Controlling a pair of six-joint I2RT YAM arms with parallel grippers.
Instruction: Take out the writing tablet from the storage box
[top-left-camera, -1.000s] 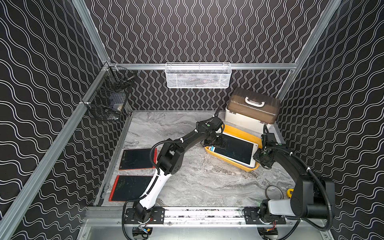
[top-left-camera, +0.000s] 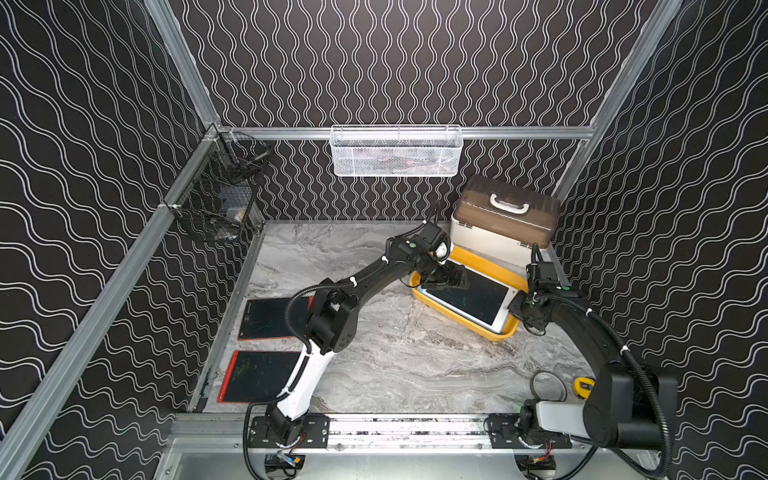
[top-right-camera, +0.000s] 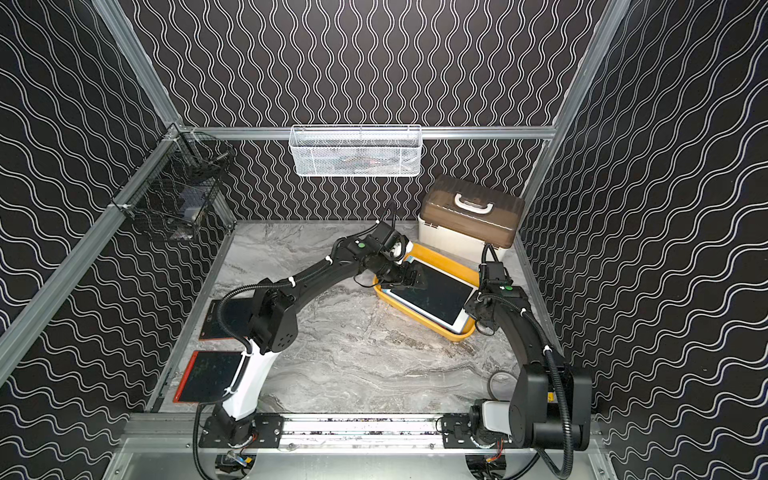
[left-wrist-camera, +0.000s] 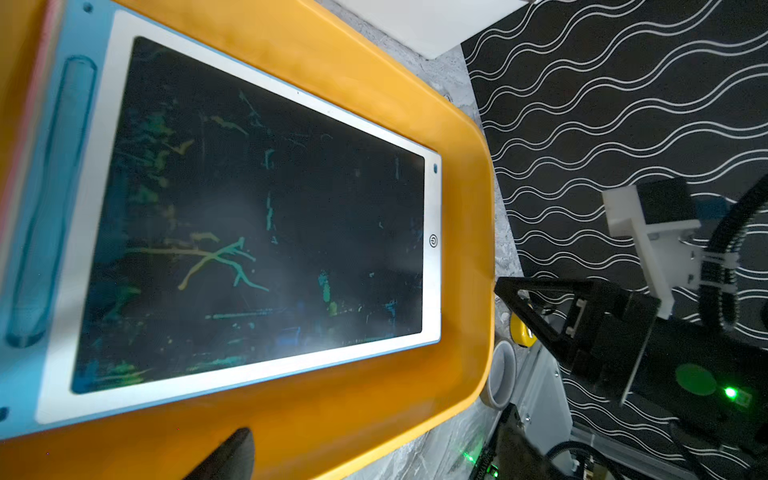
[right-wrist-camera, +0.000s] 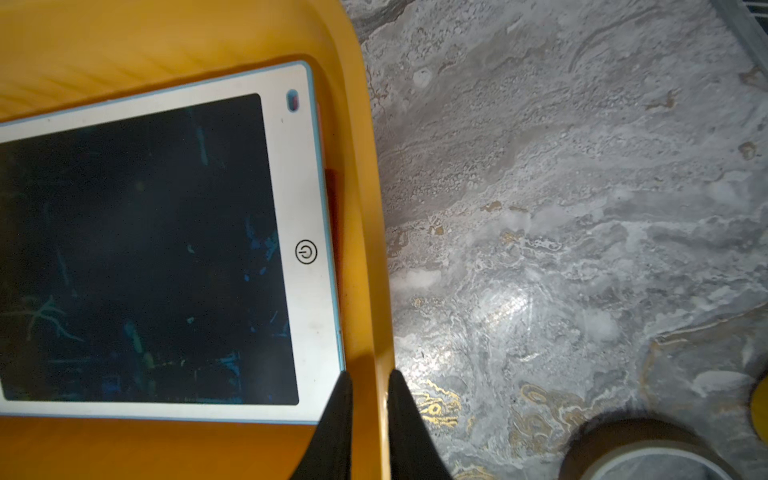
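A writing tablet (left-wrist-camera: 280, 216) with a blue and white frame and dark screen lies face up inside the yellow storage box (top-left-camera: 468, 321). A thin reddish edge shows at its blue end in the left wrist view; what it belongs to is unclear. My left gripper is open above the box's left end, its fingers (left-wrist-camera: 232, 457) wide apart with the tablet not between them. At the box's right end my right gripper is shut on the yellow rim, beside the tablet's power-button end.
Two dark red-edged tablets (top-left-camera: 276, 317) lie on the table's left. A brown-lidded case (top-left-camera: 508, 212) stands close behind the box. Near the front right are a grey ring (top-left-camera: 548, 385) and a yellow round item (top-left-camera: 583, 387). The table's middle is clear.
My left gripper has shifted slightly right and back over the box's left end. The right arm has moved only slightly. The tablet remains in the box.
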